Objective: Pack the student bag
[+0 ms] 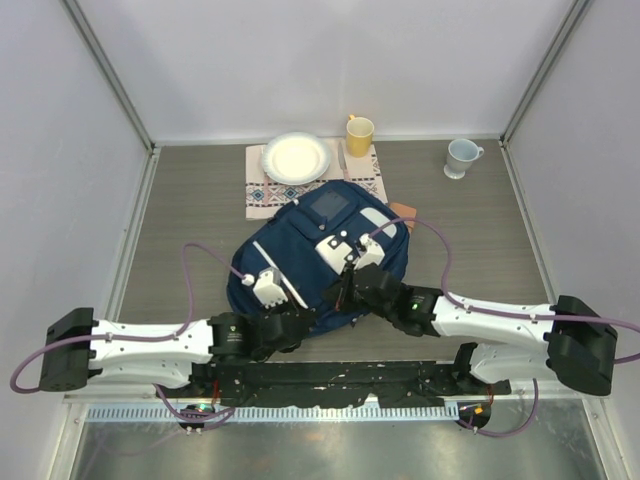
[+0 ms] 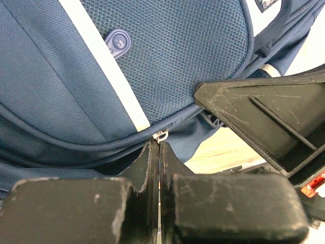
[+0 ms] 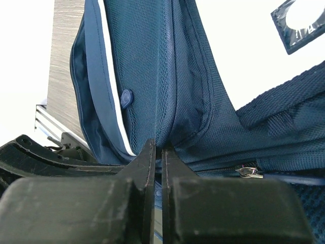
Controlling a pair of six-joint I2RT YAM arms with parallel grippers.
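Observation:
The navy student bag (image 1: 330, 225) lies across the middle of the table, with a white stripe running down its left part. Along its near edge, a small metal zipper pull (image 2: 161, 135) meets the tips of my left gripper, which is shut with the pull's end between them. A little to the right, my right gripper is shut on a fold of the bag's blue fabric (image 3: 166, 107). Another zipper pull (image 3: 249, 172) shows on the fabric right of those fingertips. The bag's inside is hidden.
Behind the bag, a white plate (image 1: 296, 158) and a yellow cup (image 1: 359, 136) stand on a patterned cloth (image 1: 258, 198). A pale blue cup (image 1: 461, 158) is at the back right. The table (image 1: 185, 205) is clear on the left.

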